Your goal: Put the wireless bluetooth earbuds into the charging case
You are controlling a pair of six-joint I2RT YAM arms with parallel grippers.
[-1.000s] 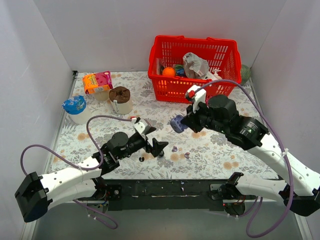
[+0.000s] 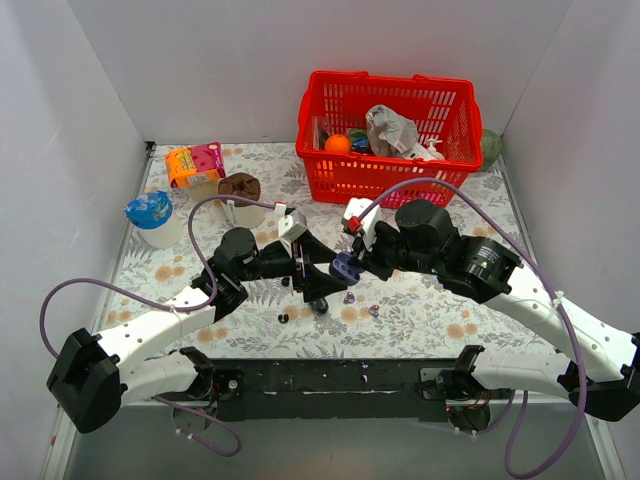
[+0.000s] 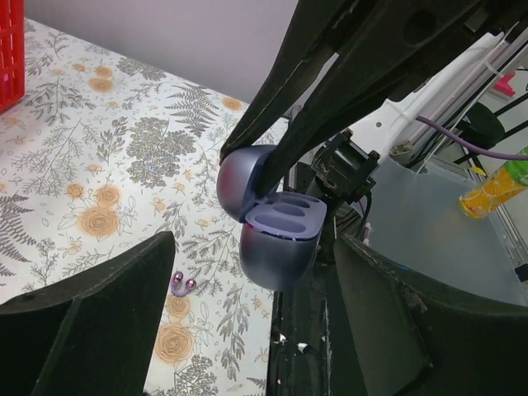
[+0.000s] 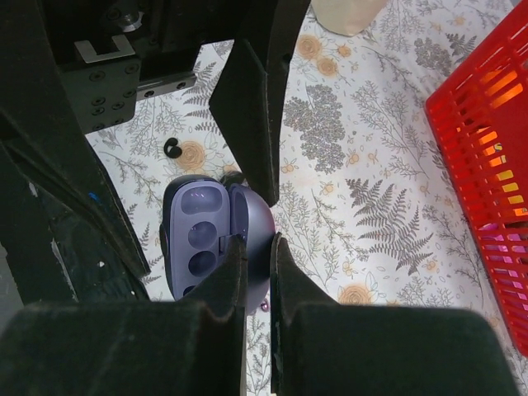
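A purple charging case (image 3: 282,257) hangs above the table with its lid open. My right gripper is shut on its lid (image 3: 239,183). The tray (image 4: 200,231) inside shows several hollows, with no earbud visible in them. My left gripper is part open, one finger on each side of the case; in its wrist view a gap shows between the fingers and the case. On the patterned cloth lie two shiny purple earbuds (image 2: 374,310), apart from each other in the top view.
A black earbud (image 2: 283,318) and a dark rounded object (image 2: 319,306) lie below the left gripper. The red basket (image 2: 390,180) stands at the back; a paper-topped cup (image 2: 240,195) and a blue-topped tub (image 2: 152,215) are at the left. The front right side of the cloth is clear.
My left gripper has moved right and opened wider, now reaching around the case. The right gripper, still holding the case, has shifted left towards it.
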